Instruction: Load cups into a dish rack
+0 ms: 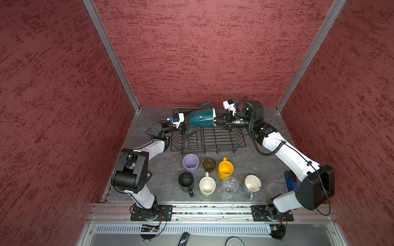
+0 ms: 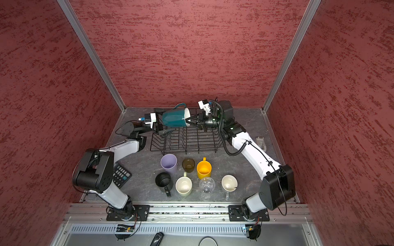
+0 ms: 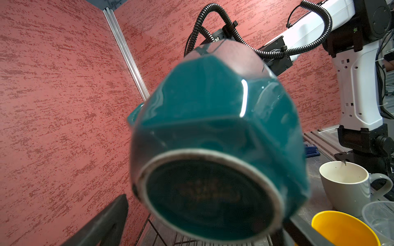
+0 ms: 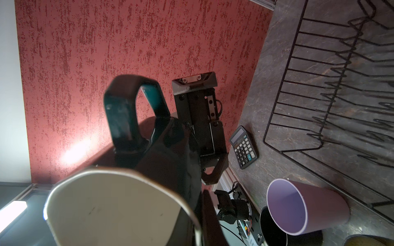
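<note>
A teal faceted mug (image 1: 202,118) hangs sideways above the black wire dish rack (image 1: 223,143), its base toward the left arm and its mouth toward the right. At its rim, my right gripper (image 1: 216,119) is shut on the wall; the white inside of the mug (image 4: 119,209) shows in the right wrist view. My left gripper stands open at the base end, one of its fingers (image 3: 104,223) on either side of the mug in the left wrist view. Whether those fingers touch the mug, I cannot tell.
In front of the rack stand a purple cup (image 1: 190,163), brown bowl (image 1: 209,164), yellow mug (image 1: 225,169), black mug (image 1: 186,180), cream mug (image 1: 207,186), clear glass (image 1: 230,185) and white mug (image 1: 252,183). A calculator (image 2: 121,174) lies at left. The rack's front part looks empty.
</note>
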